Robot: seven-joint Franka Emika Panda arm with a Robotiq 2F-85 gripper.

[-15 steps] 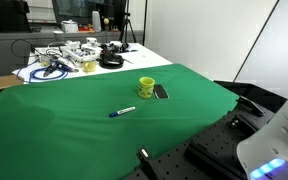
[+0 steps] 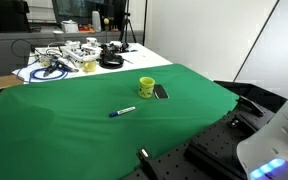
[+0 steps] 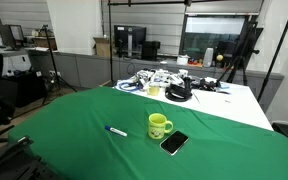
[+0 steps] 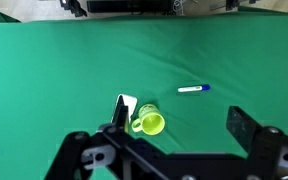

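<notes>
A yellow-green mug [image 2: 146, 87] stands upright on the green tabletop, its handle showing in exterior view 2 on the mug [image 3: 159, 126]. Beside it lies a dark phone [image 2: 161, 92], flat on the cloth. A blue-and-white marker [image 2: 122, 112] rests apart from both. From high above, the wrist view takes in the mug [image 4: 151, 121], the phone [image 4: 125, 107] and the marker [image 4: 193, 88]. My gripper is open, its two dark fingers wide apart at the bottom of that view. It hangs clear of everything, with nothing between the fingers.
Cables, boxes and a second yellow cup [image 2: 90, 66] crowd a white table [image 2: 124, 62] behind the green surface. A black headset-like item [image 3: 179, 91] is there too. Broad bare stretches of green cloth [image 2: 54, 130] surround the three objects.
</notes>
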